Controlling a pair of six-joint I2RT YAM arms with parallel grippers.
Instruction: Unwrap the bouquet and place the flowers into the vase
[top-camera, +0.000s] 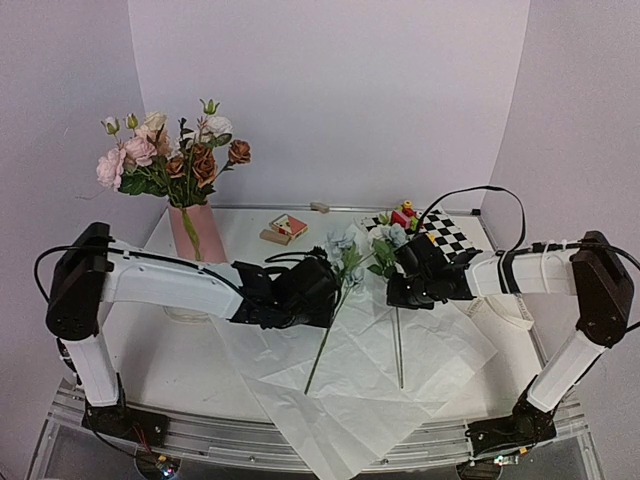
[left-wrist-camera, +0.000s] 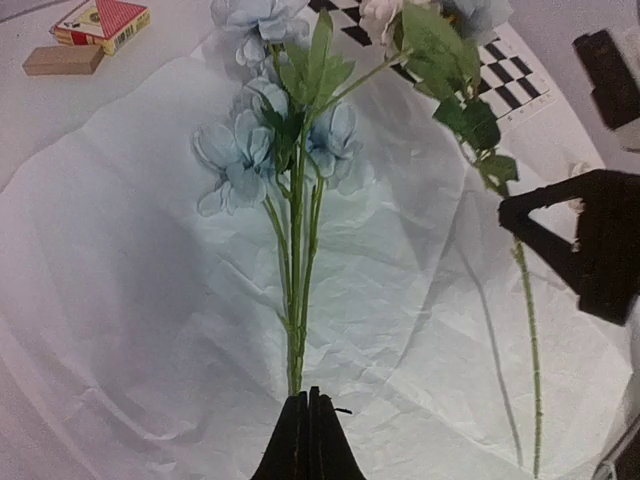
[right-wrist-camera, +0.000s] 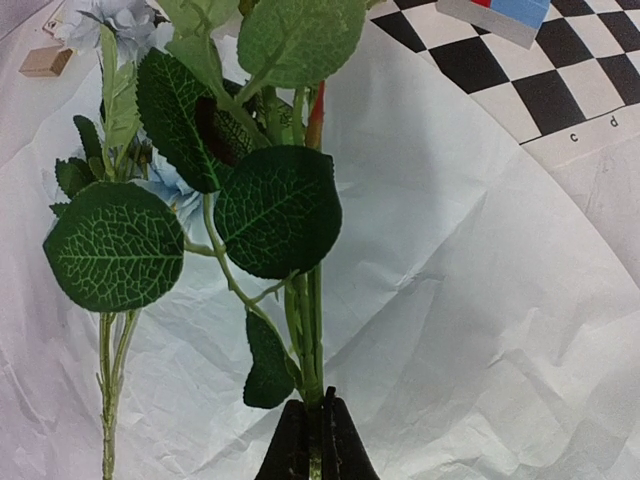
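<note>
Pale blue flowers (left-wrist-camera: 240, 160) on green stems (left-wrist-camera: 298, 330) lie on white paper. The stems run down to my left gripper, whose fingertips are together and empty above them. The lower stem shows beyond that gripper in the top view. My right gripper is shut on a leafy stem (right-wrist-camera: 310, 340); its blossoms (top-camera: 393, 236) lie beyond the gripper and its bare end (top-camera: 400, 350) points toward the front edge. At the back left stands the pink vase (top-camera: 207, 240) with pink, white and brown roses (top-camera: 180, 155).
The white paper (top-camera: 430, 350) covers the middle of the table. A checkered board (top-camera: 452, 236) with a red toy (top-camera: 401, 217) lies back right. A small box (top-camera: 290, 225) and wooden block (top-camera: 274, 237) sit right of the vase.
</note>
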